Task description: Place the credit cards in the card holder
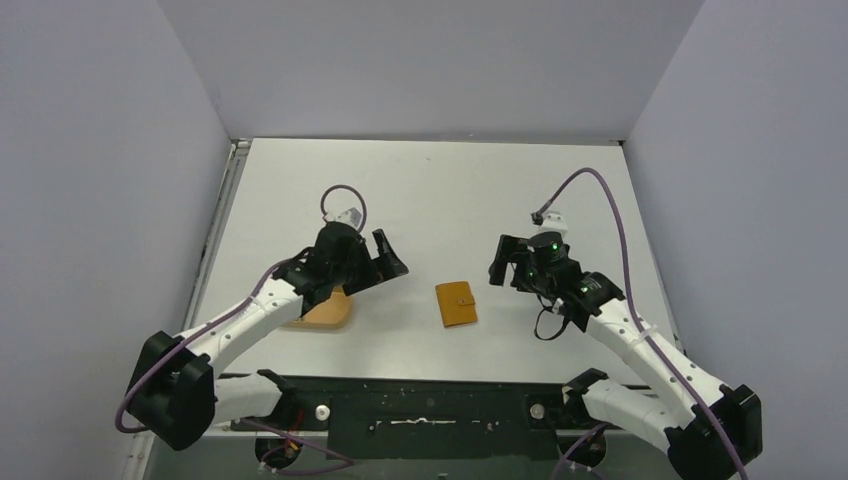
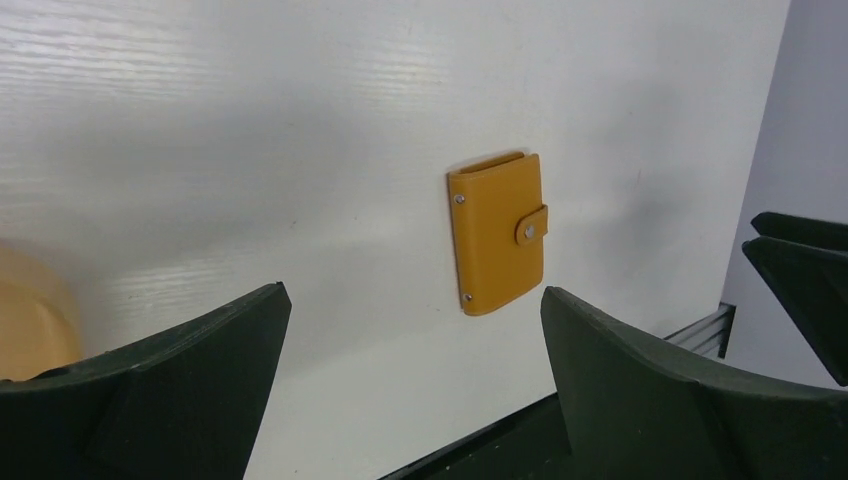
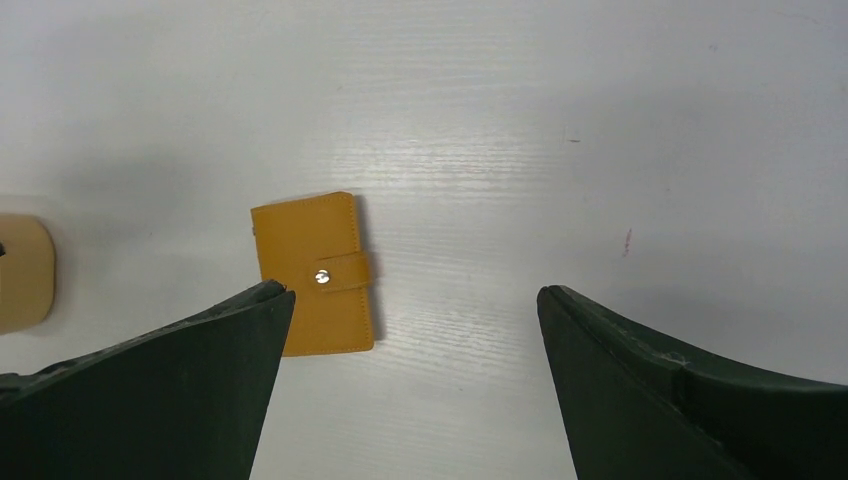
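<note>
A tan leather card holder point(image 1: 457, 304) lies flat on the table between the two arms, its snap strap fastened across the right edge. The left wrist view shows the holder point(image 2: 497, 235) apart from the fingers point(image 2: 640, 370), with an opening along its top edge. In the right wrist view the holder point(image 3: 310, 270) lies beyond the left finger. My left gripper point(image 1: 392, 262) is open and empty, left of the holder. Right of it, my right gripper point(image 1: 505, 262) also stands open with nothing between its fingers. Loose credit cards appear in none of the views.
A tan rounded tray point(image 1: 328, 312) sits on the table under the left arm, partly covered by it; its inside is hidden. The white table point(image 1: 430, 190) is clear at the back. Grey walls border both sides.
</note>
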